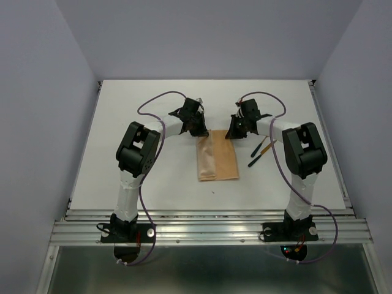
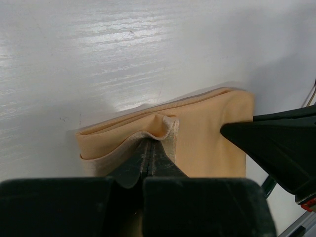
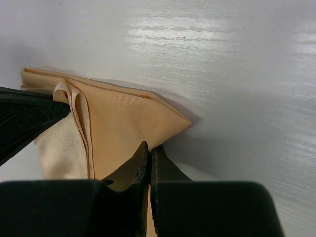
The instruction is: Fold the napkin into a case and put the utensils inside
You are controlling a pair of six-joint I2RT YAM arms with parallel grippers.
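A tan napkin [image 1: 223,160] lies mid-table with its left part folded over into a narrower flap [image 1: 206,160]. My left gripper [image 1: 203,135] is shut at the top end of that flap, its tips against the folded edge [image 2: 101,150]; whether cloth is between them is hidden. My right gripper [image 1: 229,135] is shut on the napkin's top right corner [image 3: 165,121], which bunches slightly at the fingertips. Utensils with dark green handles [image 1: 253,160] lie to the right of the napkin.
The white table [image 1: 135,184] is clear left of and in front of the napkin. Walls stand around the back and sides. The two grippers are close together along the napkin's top edge.
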